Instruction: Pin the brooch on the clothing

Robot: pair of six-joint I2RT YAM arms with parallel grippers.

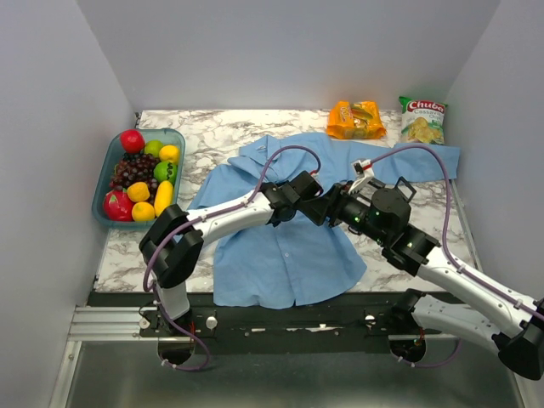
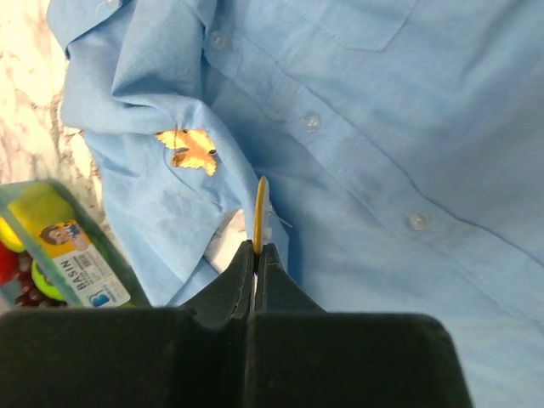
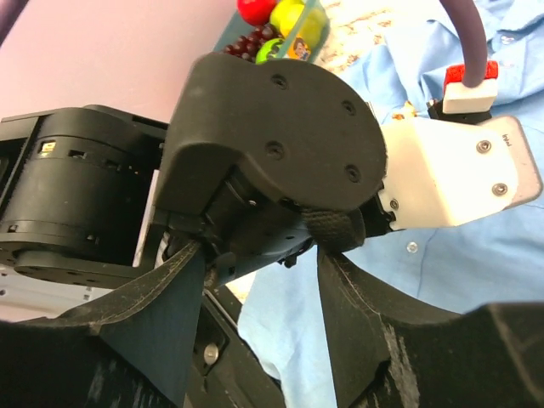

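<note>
A gold, leaf-shaped brooch (image 2: pixel 194 151) lies on a fold of the blue shirt (image 2: pixel 365 170) near its collar in the left wrist view. My left gripper is shut on a thin gold piece (image 2: pixel 260 208) seen edge-on, upright between the fingertips. A fine pin-like line and something pale show beside that piece; whether it is another brooch I cannot tell. My right gripper stands open, its fingers (image 3: pixel 153 314) spread, with the left arm's black gripper body showing beyond the gap. In the top view, the arms hide the gold brooch and both sets of fingertips.
A bin of toy fruit (image 1: pixel 110 161) stands at the left. An orange snack bag (image 1: pixel 355 121) and a green-and-red chip bag (image 1: pixel 422 121) lie at the back right. Both grippers are close together above the shirt, leaving little room between them.
</note>
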